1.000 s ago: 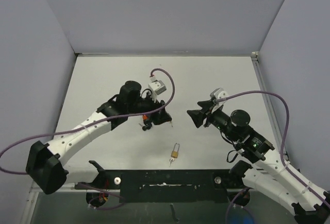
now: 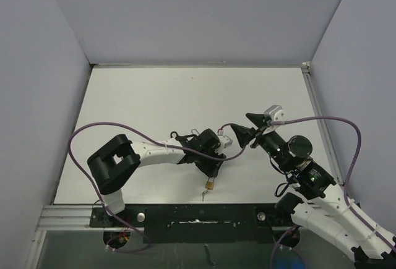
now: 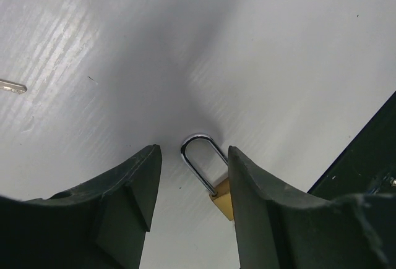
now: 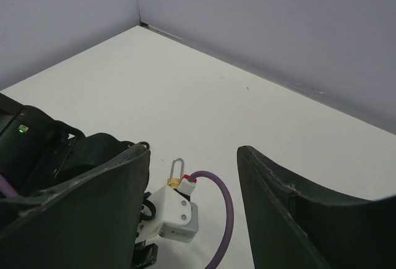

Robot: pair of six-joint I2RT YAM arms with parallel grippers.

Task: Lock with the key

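Note:
A brass padlock (image 3: 221,202) with a steel shackle lies on the white table near its front edge. My left gripper is low over it, fingers apart either side of the shackle in the left wrist view, nothing visibly held. A silver key (image 3: 12,86) lies at that view's left edge. In the top view the padlock (image 2: 210,184) is just in front of the left gripper (image 2: 213,164). My right gripper (image 2: 247,128) hangs to the right, its fingers apart and empty; beyond them the right wrist view shows part of the left arm and another padlock.
The left arm stretches across the middle-left of the table (image 2: 142,89), partly hiding the items behind it. The back of the table is otherwise clear. Grey walls bound it at back and sides, and a dark panel (image 2: 192,222) runs along the front edge.
My left gripper has moved forward and down to the padlock at the front from higher up over the table's middle. The right gripper has shifted slightly right and up in the top view.

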